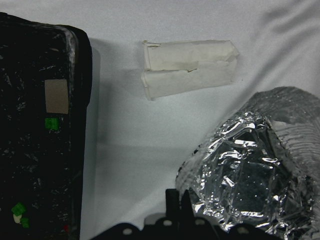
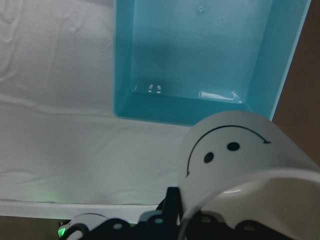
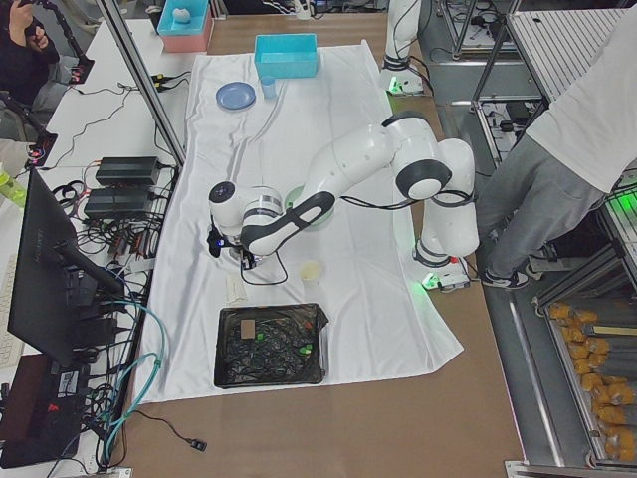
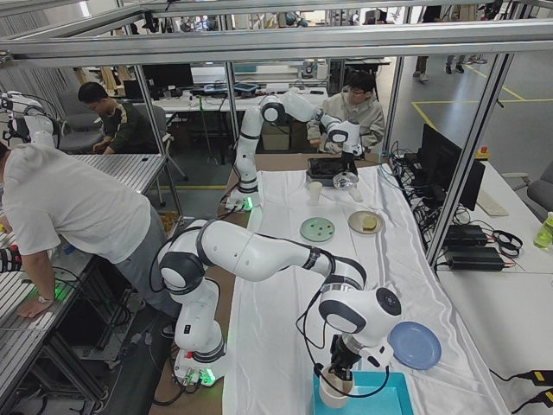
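Observation:
My left gripper is low beside a crumpled silver foil piece (image 1: 240,175) in the left wrist view, its fingers together at the foil's edge, apparently gripping it. A black tray (image 1: 35,150) with small green bits lies beside it, and a folded paper strip (image 1: 190,70) lies above. My right gripper is shut on the rim of a white smiley-face cup (image 2: 227,145), held over the edge of a blue bin (image 2: 122,70). The camera right view shows this cup (image 4: 333,393) over the bin's left part.
A blue plate (image 4: 415,344), green plate (image 4: 317,228), beige plate with a yellow item (image 4: 354,221) and pale cup (image 4: 314,194) are on the white cloth. A person stands beside the arms' bases. The cloth's middle is fairly clear.

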